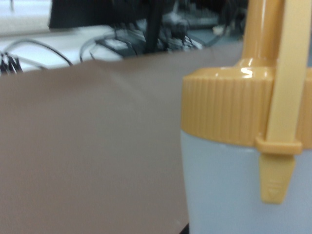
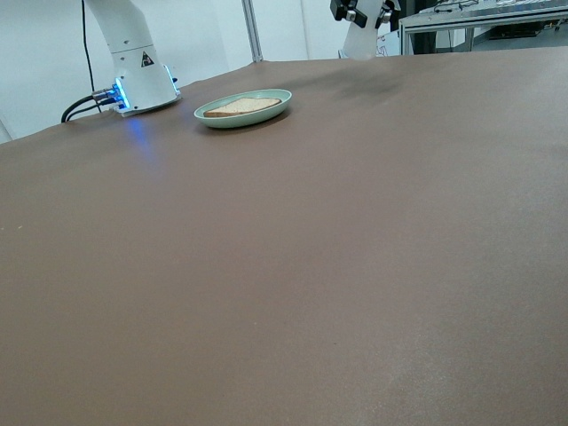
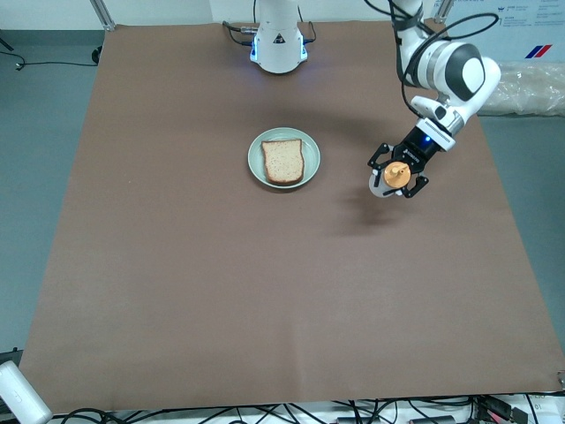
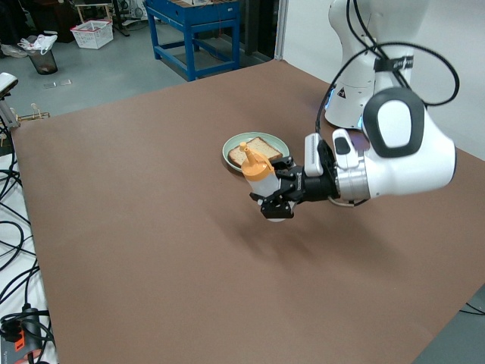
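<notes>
A squeeze bottle with an orange cap [image 3: 397, 174] and translucent white body hangs in my black gripper [image 4: 274, 199], shut on it, above the table's right side in the camera left view. In the wrist view the bottle [image 1: 243, 185] fills the right half. A slice of bread [image 3: 282, 162] lies on a pale green plate [image 3: 308, 173], left of the gripper in that view; in the camera right view the bottle partly overlaps the plate. The camera top view shows only the lower part of gripper and bottle at the top edge.
The brown table [image 3: 265, 283] is otherwise clear. A white robot base [image 3: 278, 49] stands at the back. Cables run along the near edge in the camera left view, and a plastic-wrapped bundle [image 3: 525, 88] lies beyond the right edge.
</notes>
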